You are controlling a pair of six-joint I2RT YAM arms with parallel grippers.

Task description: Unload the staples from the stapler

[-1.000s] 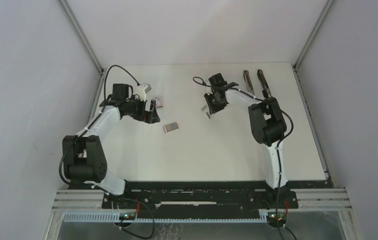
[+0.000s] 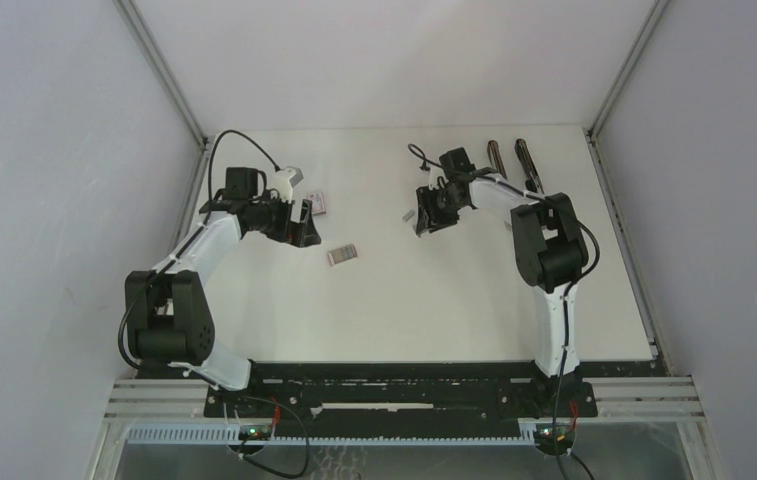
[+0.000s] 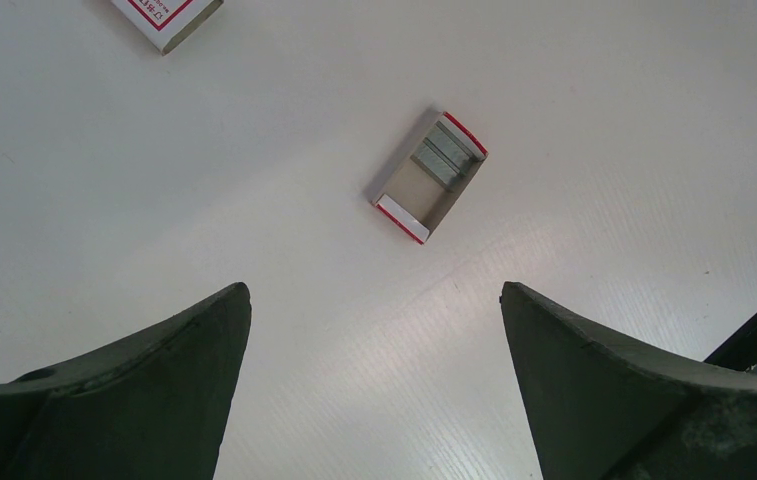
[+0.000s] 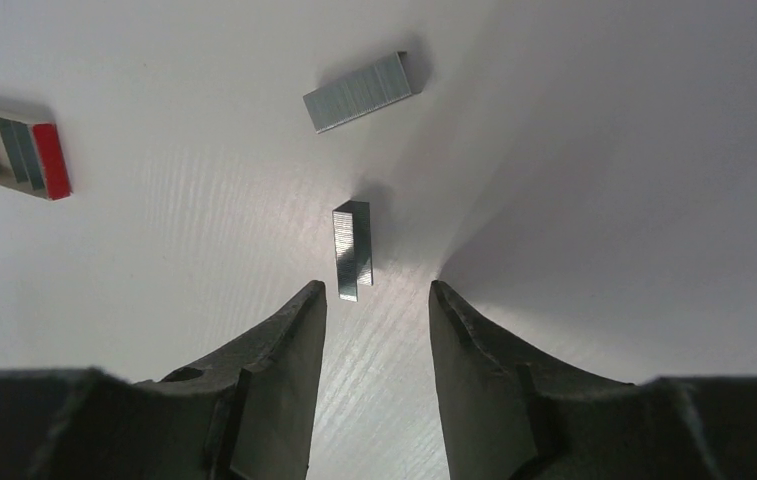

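Note:
My right gripper stands open just short of a small staple strip (image 4: pixel 344 250), which lies on the table in line with the left fingertip side of its gap. Nothing is between the fingers. A second staple strip (image 4: pixel 359 93) rests farther off in the right wrist view. Two long dark objects that look like staplers, one on the left (image 2: pixel 495 158) and the other on the right (image 2: pixel 528 165), lie at the far right of the table. My left gripper is open and empty above the table.
An open tray box (image 3: pixel 429 178) holding some staple strips sits mid-left on the table. Its printed sleeve (image 3: pixel 166 18) lies farther back. A small item beside the right forearm is mostly hidden. The front middle of the table is free.
My right gripper has moved to the right over the last second. The left arm, tray and sleeve have stayed put.

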